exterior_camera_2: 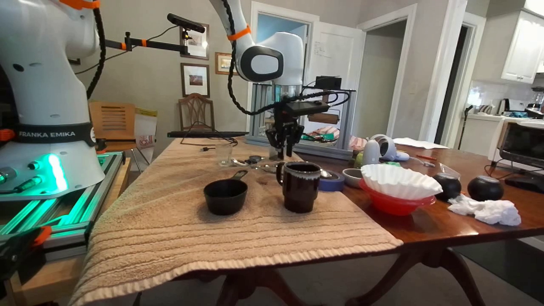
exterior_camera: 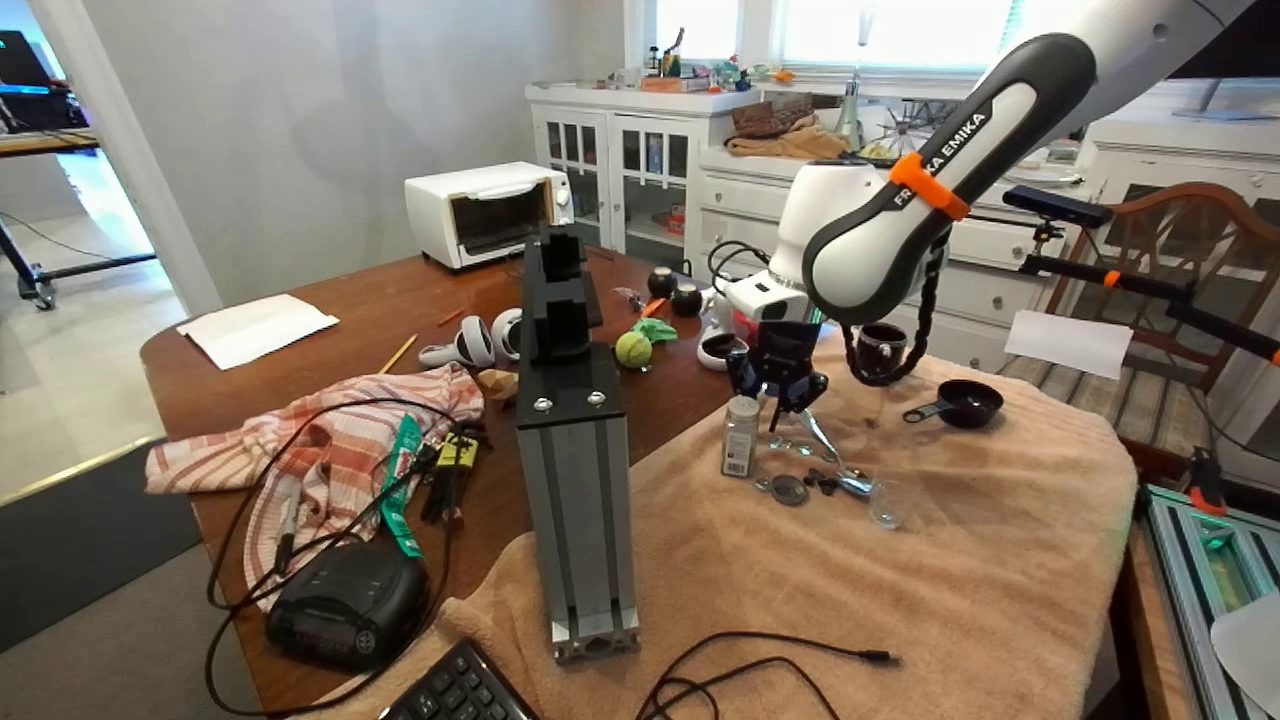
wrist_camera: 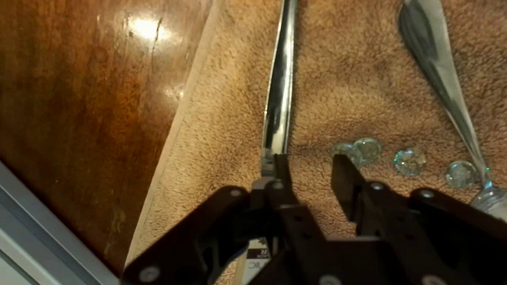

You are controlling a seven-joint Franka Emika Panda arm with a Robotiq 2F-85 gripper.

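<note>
In exterior view 1 my gripper (exterior_camera: 786, 402) hangs low over the tan towel, beside and slightly above a small labelled bottle (exterior_camera: 739, 446). Its fingers (wrist_camera: 283, 175) stand apart in the wrist view, with bare towel showing in the gap. A shiny metal handle (wrist_camera: 279, 90) runs down to one fingertip; whether it touches is unclear. Part of the bottle's label (wrist_camera: 256, 259) shows below that finger. A spoon (wrist_camera: 444, 71) lies to the right, near several clear glass beads (wrist_camera: 409, 161). From exterior view 2, my gripper (exterior_camera_2: 285, 151) is behind the dark mug (exterior_camera_2: 301, 186).
A black measuring cup (exterior_camera_2: 225, 196) sits on the towel near the mug. Blue tape (exterior_camera_2: 332, 182) and a red bowl (exterior_camera_2: 387, 200) with a white paper filter stand to the right. A tall metal frame (exterior_camera: 576, 516) rises at the towel's left side. The front towel area is mostly clear.
</note>
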